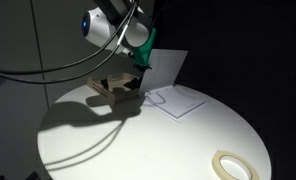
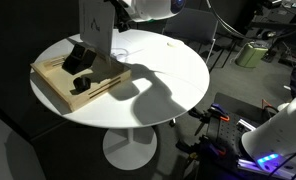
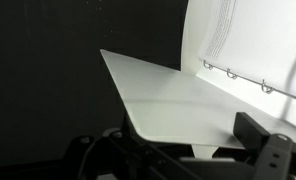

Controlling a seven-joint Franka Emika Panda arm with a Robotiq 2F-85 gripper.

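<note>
A white ring binder lies on the round table, its pages (image 1: 178, 101) flat and its cover (image 1: 166, 66) raised steeply. In the wrist view the cover (image 3: 178, 105) spans the space in front of my gripper. The fingers (image 3: 252, 132) stand well apart there, with the cover's near edge reaching between them; whether it touches either one is unclear. Metal rings (image 3: 231, 75) show along the edge of the pages (image 3: 263, 35). From the other side, the upright cover (image 2: 96, 28) partly hides the gripper.
A wooden tray (image 2: 50, 77) beside the binder holds a black block (image 2: 80, 61) and a dark round cup (image 2: 82, 85). A tape ring (image 1: 220, 166) lies near the table's edge. The front of the white table (image 1: 128, 150) is clear.
</note>
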